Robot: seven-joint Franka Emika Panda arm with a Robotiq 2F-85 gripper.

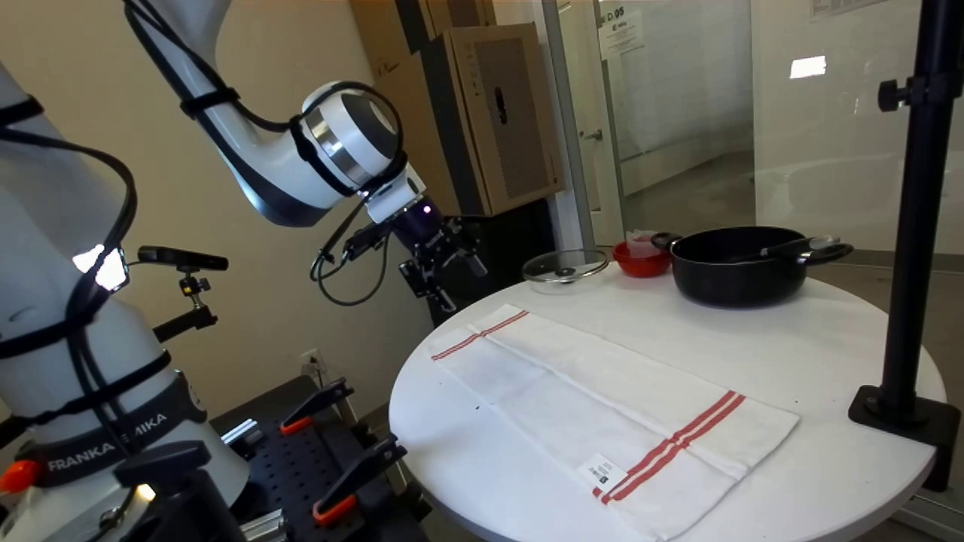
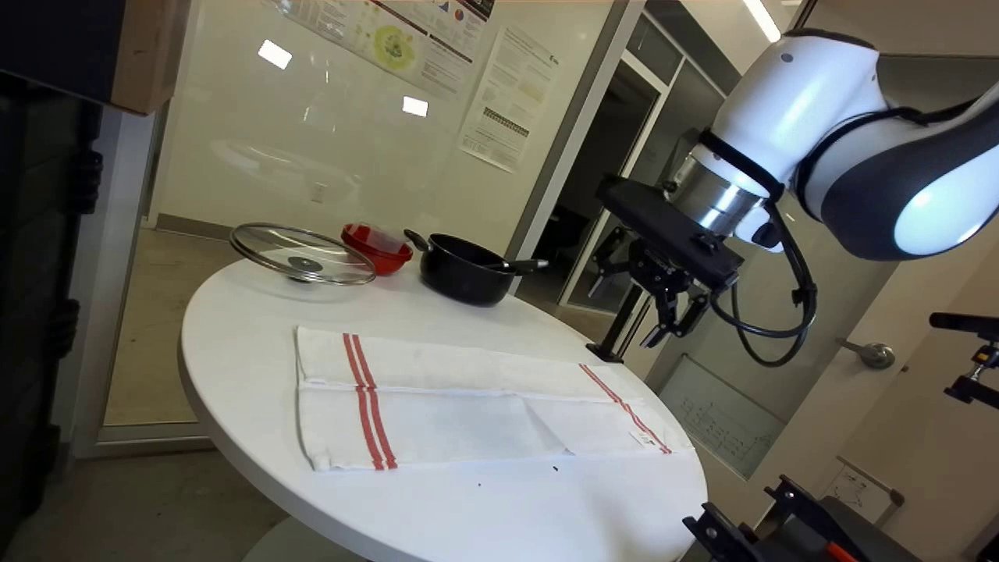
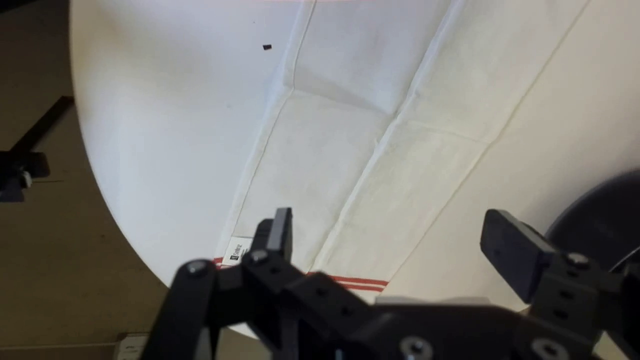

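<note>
A white towel (image 1: 578, 388) with red stripes lies on the round white table, folded lengthwise, with a crease running along its middle. Its small label shows beside the double stripe nearest exterior view 1. My gripper (image 1: 461, 287) is in the air above the table's edge on the arm's side, clear of the cloth. In the wrist view its fingers are spread wide, and the towel (image 3: 336, 162), the tabletop and part of the black pot are seen beyond them, with the floor at the left. Nothing is between the fingers of the open gripper (image 2: 632, 309) in exterior view 2.
A black pot (image 1: 739, 271) with a utensil in it, a red bowl (image 1: 642, 262) and a glass lid (image 2: 301, 254) stand along the table's far side. A black pole (image 1: 908, 226) is clamped at the edge. Bare tabletop (image 2: 449, 510) surrounds the towel.
</note>
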